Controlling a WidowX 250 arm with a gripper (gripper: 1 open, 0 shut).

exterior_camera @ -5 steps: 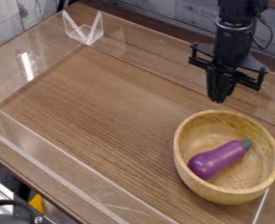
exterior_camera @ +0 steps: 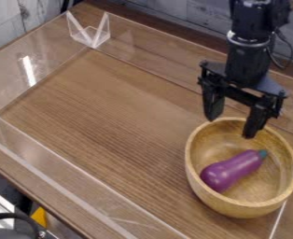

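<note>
My gripper [exterior_camera: 242, 105] is at the upper right, its black fingers apart and pointing down, open, just above the back rim of a tan bowl [exterior_camera: 254, 201]. A purple eggplant-like object [exterior_camera: 230, 172] lies in the bowl at the lower right.
The wooden table [exterior_camera: 87, 112] is mostly clear to the left. A small clear wire-like or plastic holder [exterior_camera: 90, 28] stands at the back left. A dark object with some yellow is at the bottom left edge.
My gripper has moved down and toward the viewer, closer to the bowl. The bowl and purple object look unchanged.
</note>
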